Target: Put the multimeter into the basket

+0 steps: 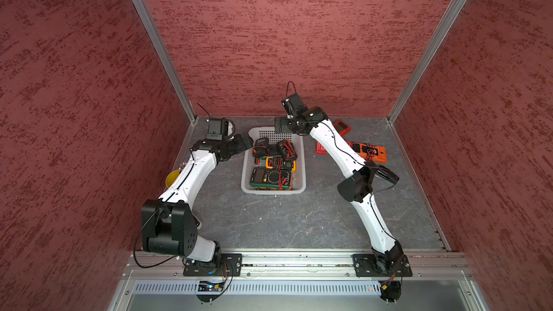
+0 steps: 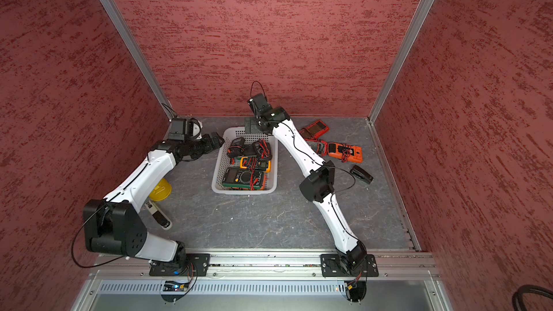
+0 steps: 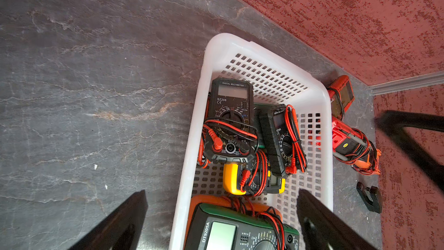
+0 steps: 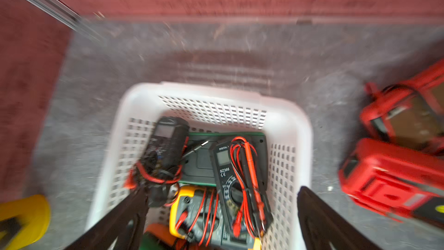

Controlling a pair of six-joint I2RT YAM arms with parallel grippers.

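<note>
The white basket (image 1: 244, 172) stands mid-table and holds several multimeters. Among them are a dark SZ308 meter (image 3: 233, 93) at the back left, another slim black meter (image 4: 226, 178) with red leads, a yellow meter (image 3: 229, 178) and a green DT9205A (image 3: 206, 217) at the front. At the basket's back left edge, my left gripper (image 1: 245, 141) stands open with nothing between its fingers. My right gripper (image 1: 281, 124) hangs open and empty over the basket's back end. In the right wrist view the slim meter leans across a dark panel, clear of the blurred fingers (image 4: 122, 224).
Right of the basket lie a red meter (image 2: 314, 129), a red device (image 4: 393, 176), an orange meter (image 2: 345, 151) and a black clamp-like object (image 2: 361, 174). A yellow object (image 2: 161, 189) and a grey handheld device (image 2: 157, 215) lie left. The front middle of the table is clear.
</note>
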